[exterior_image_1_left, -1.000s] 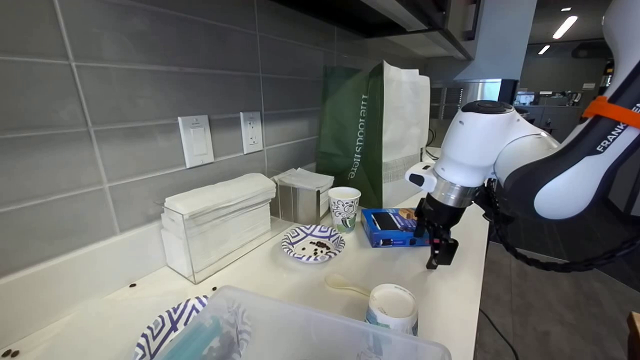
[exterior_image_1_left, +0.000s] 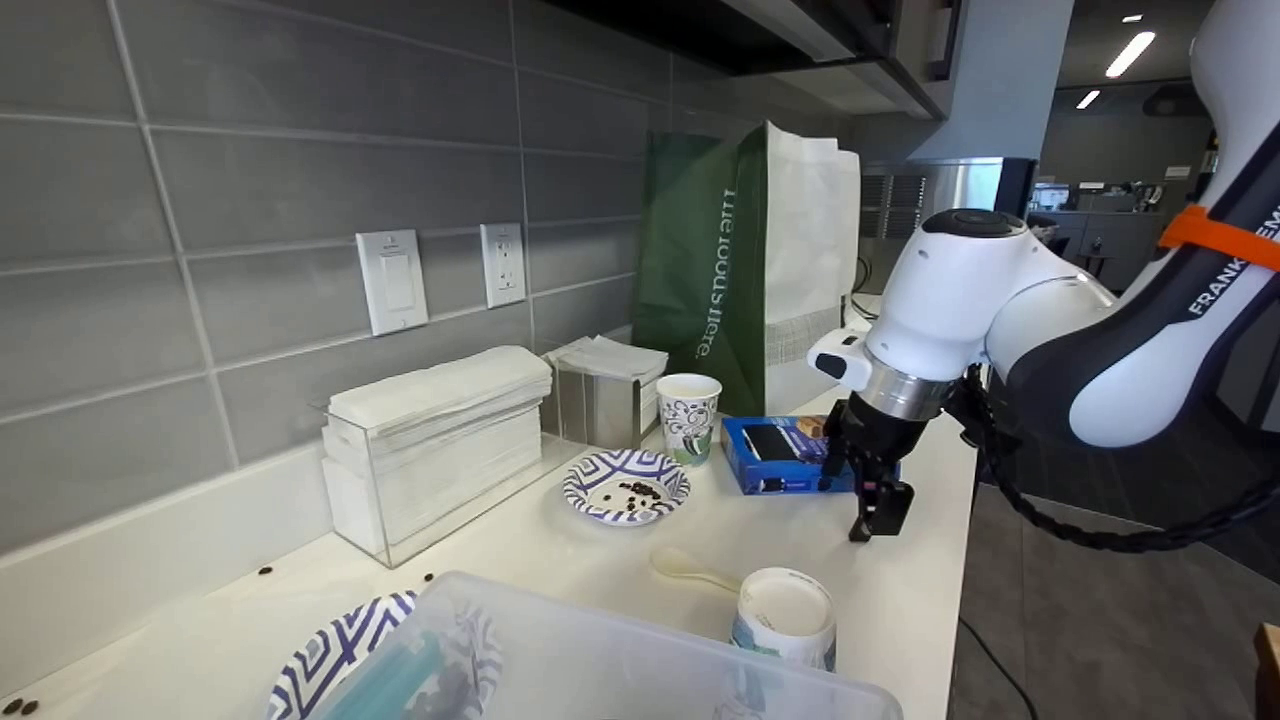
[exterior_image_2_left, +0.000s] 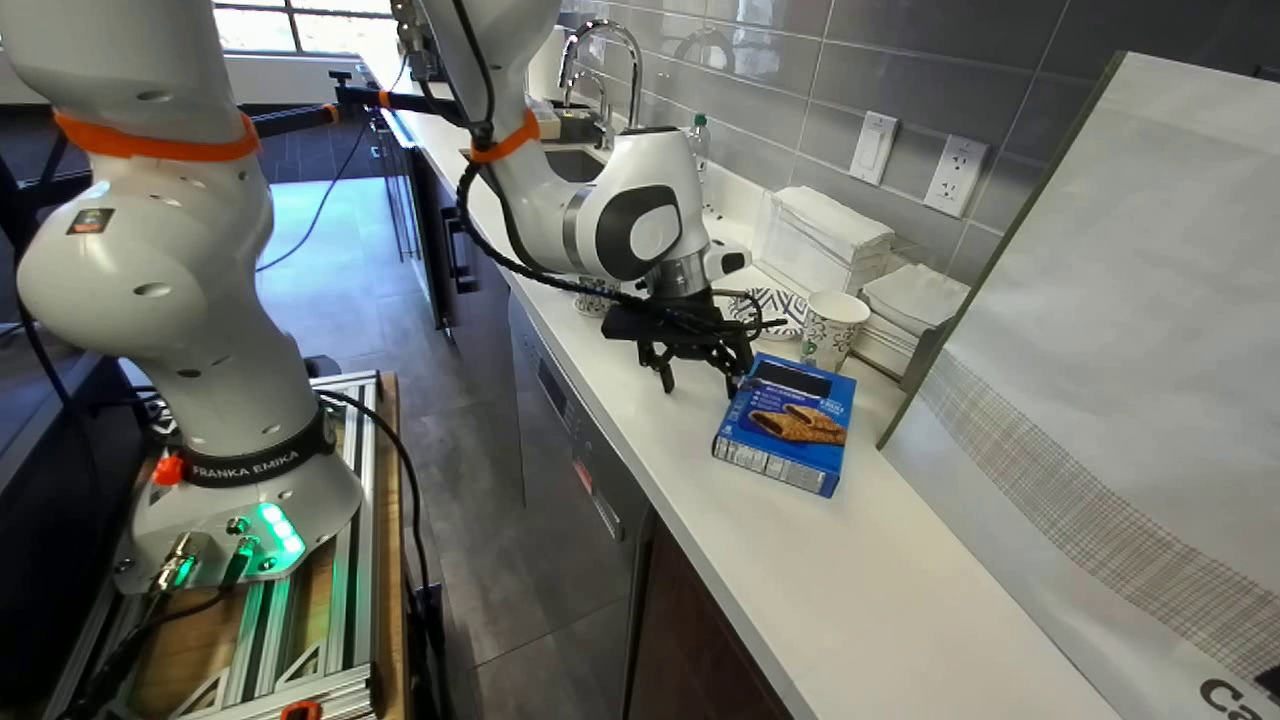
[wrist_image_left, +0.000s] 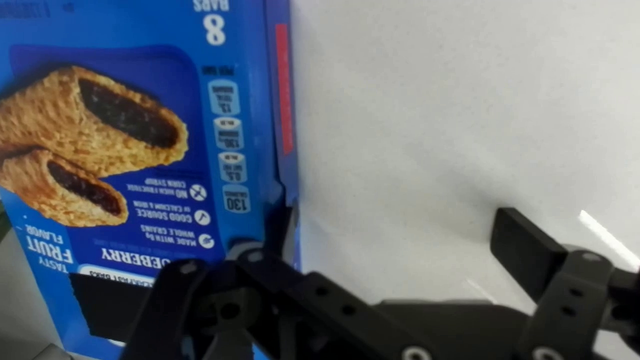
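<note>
The blue box of blueberry bars (exterior_image_2_left: 786, 422) lies flat on the counter, printed face up. My gripper (exterior_image_2_left: 699, 386) is low over the counter at the box's side, open. In the wrist view, one of its fingers (wrist_image_left: 280, 231) is right at the box's long edge; whether it touches the box, I cannot tell. The other finger (wrist_image_left: 522, 246) hangs over bare counter, well away from the box. Nothing but counter shows between them. The box (wrist_image_left: 135, 150) fills the left of that view, its lower part partly covered by the gripper.
A paper cup (exterior_image_1_left: 689, 420) and a patterned bowl (exterior_image_1_left: 625, 488) with dark beans stand near the box. A tall paper bag (exterior_image_1_left: 810, 258) rises behind. Closer are a spoon (exterior_image_1_left: 690, 566), an upside-down paper cup (exterior_image_1_left: 786, 604) and a clear bin (exterior_image_1_left: 624, 654). Bare counter (exterior_image_2_left: 864, 588) extends past the box.
The arm and gripper have shifted very slightly lower and toward the box. Box, cup, bowl and spoon have not moved.
</note>
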